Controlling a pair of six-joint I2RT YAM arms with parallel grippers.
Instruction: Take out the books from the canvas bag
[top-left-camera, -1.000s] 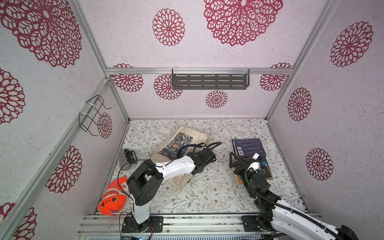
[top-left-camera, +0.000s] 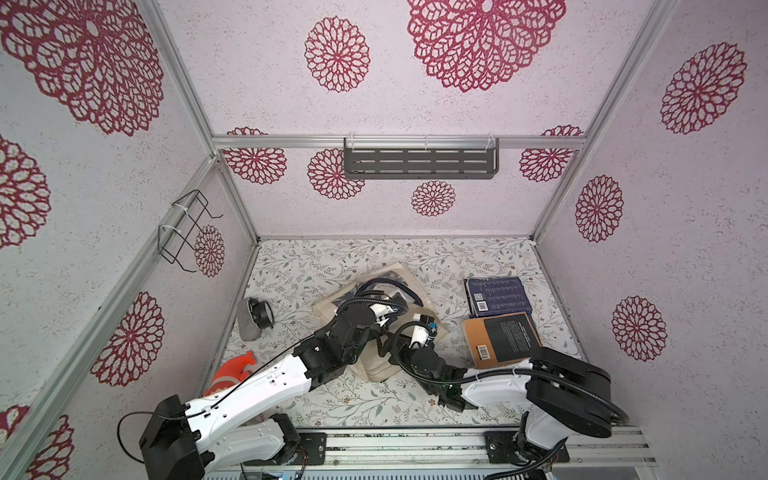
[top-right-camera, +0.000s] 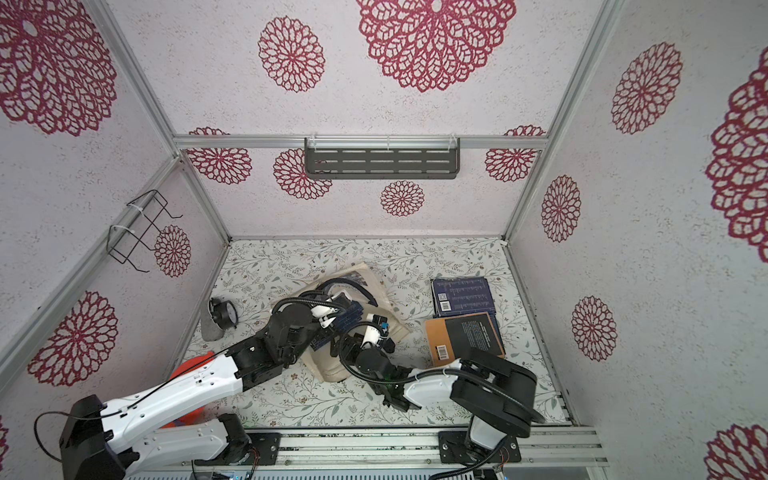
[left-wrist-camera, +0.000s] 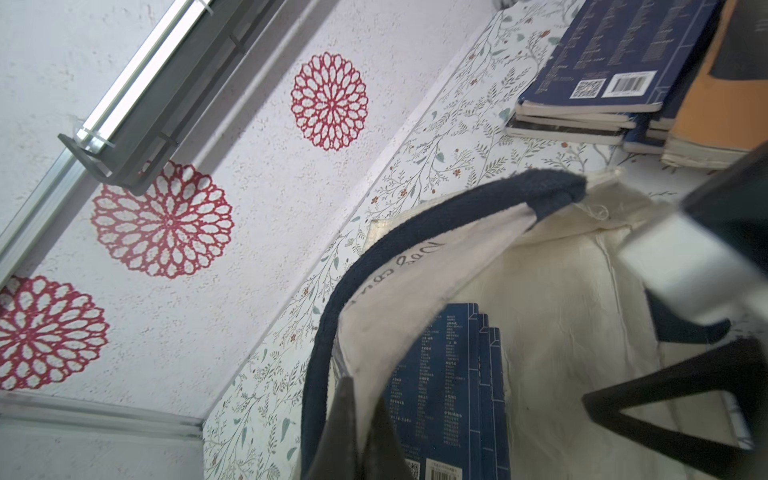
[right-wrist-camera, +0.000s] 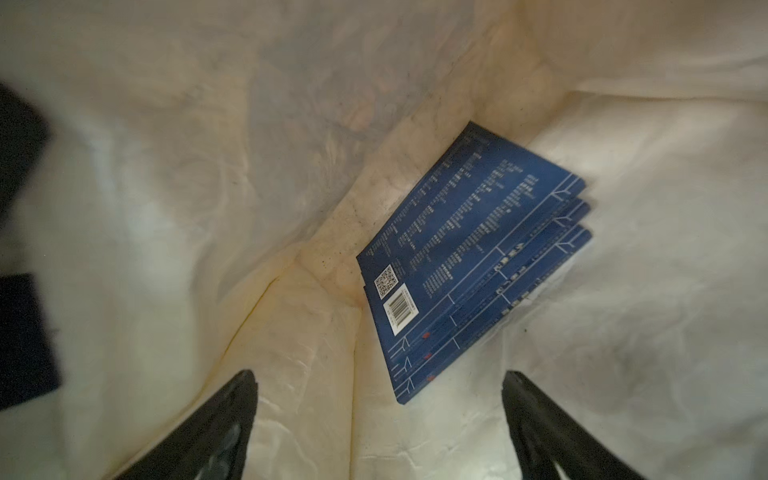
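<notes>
The canvas bag (top-left-camera: 372, 364) gapes open between my two arms, its upper side raised. In the left wrist view its dark blue handle (left-wrist-camera: 352, 272) arches along the raised cloth. My left gripper is shut on the bag's cloth edge. Inside the bag lie several stacked blue books, clear in the right wrist view as a fanned blue stack (right-wrist-camera: 472, 240) with barcode and QR code. The right gripper is open within the bag mouth, fingers wide apart either side of the stack's near end, with nothing between them.
Two piles of books stand at the right: blue books (top-left-camera: 497, 296) and an orange-and-black book (top-left-camera: 502, 340). An orange fish toy (top-left-camera: 232, 372) and a grey round-faced object (top-left-camera: 256, 316) sit at the left. Open tabletop lies behind the bag.
The right arm has swung left from the book piles into the bag's mouth. The left arm has risen and moved left, and the bag's upper side is lifted open.
</notes>
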